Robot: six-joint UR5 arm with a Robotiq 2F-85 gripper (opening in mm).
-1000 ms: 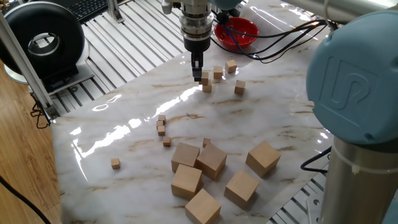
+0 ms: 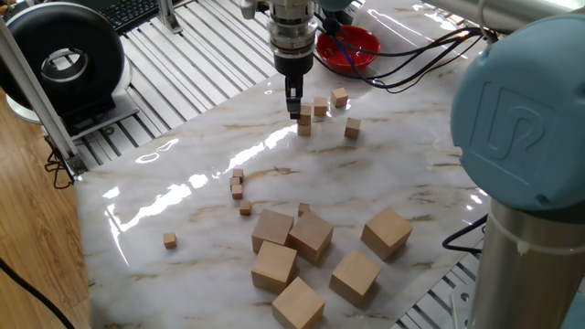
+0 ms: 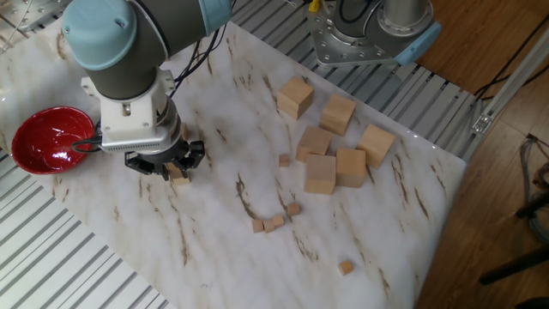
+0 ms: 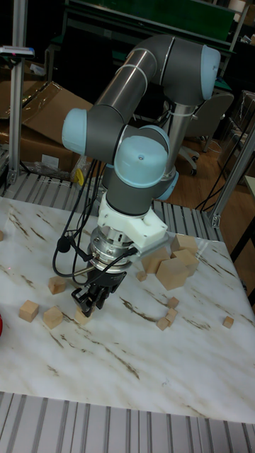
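Note:
Over the far part of the marble table, my gripper (image 2: 298, 111) points down and is shut on a small wooden cube (image 2: 306, 110). Just below it in exterior view 1 shows another cube (image 2: 304, 129); whether the two touch I cannot tell. In exterior view 2 the gripper (image 3: 176, 170) hides most of the wood under it. Exterior view 3 has the dark fingers (image 4: 96, 296) beside a pale cube (image 4: 82, 316). Close by on the table are three similar cubes: one (image 2: 320, 107), a farther one (image 2: 340, 97) and one to the right (image 2: 353, 128).
A red bowl (image 2: 347, 49) stands behind the cubes. Several large wooden blocks (image 3: 321, 174) are grouped nearer the robot base. Several tiny cubes (image 3: 268, 225) lie mid-table, and a lone one (image 3: 346, 267) sits apart. Cables (image 2: 411, 64) hang beside the arm.
My gripper has shifted slightly right and up in exterior view 1, and the cube in it has moved along. The other cubes and blocks have stayed put.

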